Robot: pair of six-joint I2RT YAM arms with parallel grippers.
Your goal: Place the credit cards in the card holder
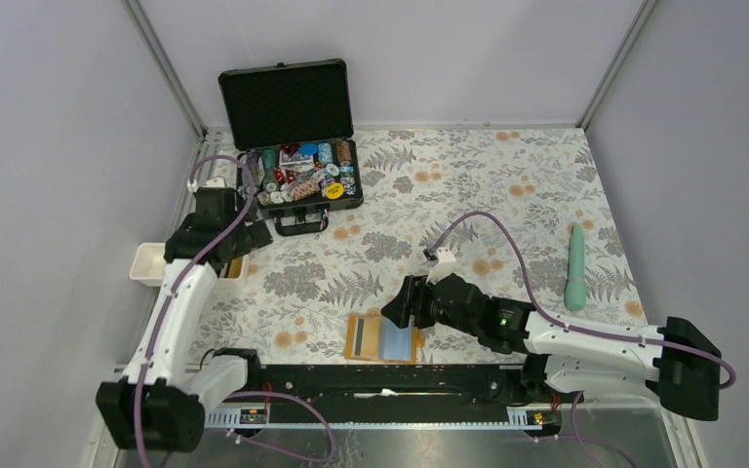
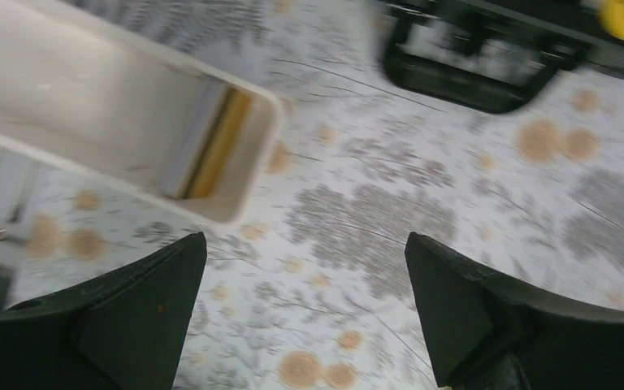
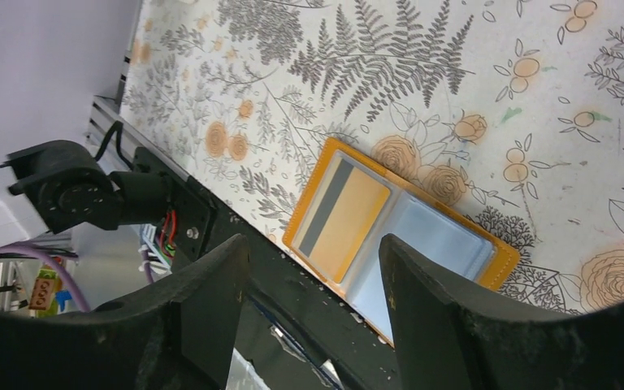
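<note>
The card holder (image 1: 383, 338) lies spread flat near the table's front edge, orange-rimmed with two clear pockets. In the right wrist view its left pocket shows a tan card (image 3: 343, 219) with a dark grey stripe; the other pocket (image 3: 422, 236) looks pale blue. My right gripper hovers over the holder, its fingers apart and nothing between them. My left gripper is wide open and empty, above the table beside the white tray (image 2: 122, 177). Blurred pale and yellow-orange cards (image 2: 221, 142) stand at that tray's near end.
An open black case (image 1: 299, 185) full of small items stands at the back left, its handle (image 2: 463, 85) close to my left gripper. A green cylinder (image 1: 575, 268) lies at the right. Between it and the case the patterned tabletop (image 1: 458, 175) is free.
</note>
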